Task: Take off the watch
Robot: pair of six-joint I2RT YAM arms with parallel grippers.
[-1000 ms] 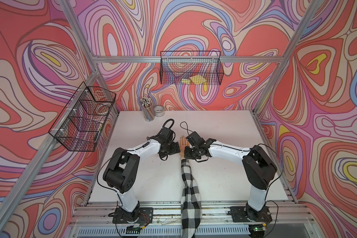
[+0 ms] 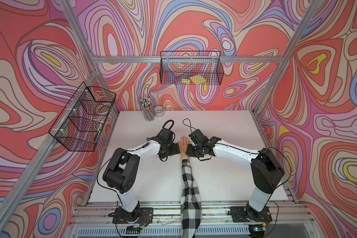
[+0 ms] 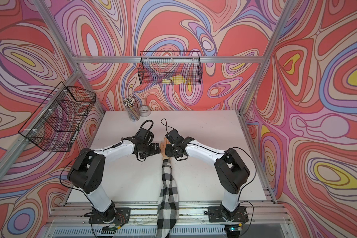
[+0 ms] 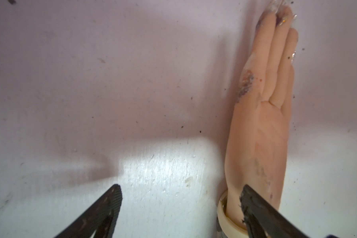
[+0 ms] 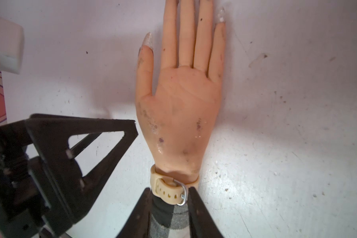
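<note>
A beige watch [image 5: 167,192] is fastened round the wrist of a mannequin hand [image 5: 178,103], its buckle up in the right wrist view, where a checked sleeve [image 5: 166,218] runs below it. My right gripper has its fingertips over the strap; whether they touch it I cannot tell. My left gripper is open just beside the hand at the thumb side; the strap's edge [image 4: 226,222] shows by one of its fingers. Both grippers hover close together over the middle of the table in the top views.
A jar of sticks [image 2: 147,110] and a round container [image 2: 159,111] stand at the back left. Wire baskets [image 2: 191,71] hang on the back and left rails. The table [image 2: 226,178] is clear at either side.
The right arm has shifted slightly rightward in the top left view. The left arm is nearly unchanged.
</note>
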